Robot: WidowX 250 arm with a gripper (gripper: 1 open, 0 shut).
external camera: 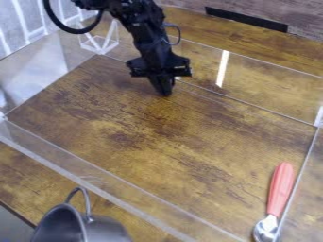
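My black gripper [161, 83] hangs at the upper middle of the camera view, low over the wooden board inside the clear-walled area, near its back edge. Its fingertips point down close to the surface; whether they are open or shut, or hold anything, is too dark and small to tell.
A red-handled scoop [279, 194] lies at the lower right. A steel pot [78, 227] stands at the bottom left, outside the clear wall. A white strip [222, 69] is to the right of the gripper. The middle of the board [151, 151] is bare.
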